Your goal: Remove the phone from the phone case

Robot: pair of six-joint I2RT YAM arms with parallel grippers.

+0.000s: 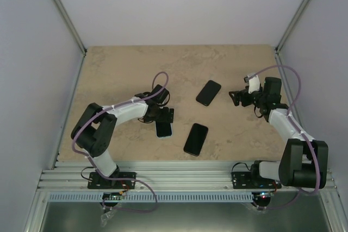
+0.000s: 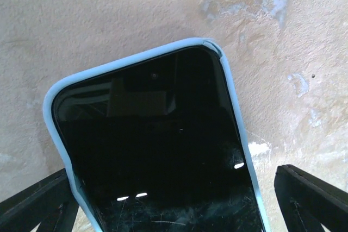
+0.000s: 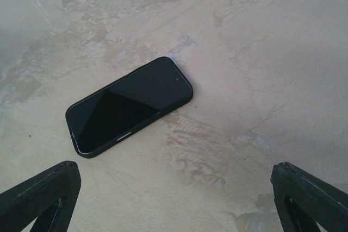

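A black-screened phone (image 2: 163,134) sits inside a light blue case (image 2: 135,57), lying flat on the table; in the top view the upper part of this cased phone (image 1: 163,129) is covered by my left arm. Above it my left gripper (image 1: 166,114) is open, and in its wrist view the fingers (image 2: 307,199) stand to either side of the case. On the right, my right gripper (image 1: 234,98) hovers open, with nothing between its fingers. Its wrist view shows a phone in a dark case (image 3: 129,107) lying beyond the fingertips.
Two more dark phones rest on the table: one (image 1: 208,93) right of centre, another (image 1: 196,139) nearer the front, a little right of the blue-cased one. Bare tabletop (image 1: 179,61) stretches across the back. A metal rail (image 1: 179,168) runs along the front edge.
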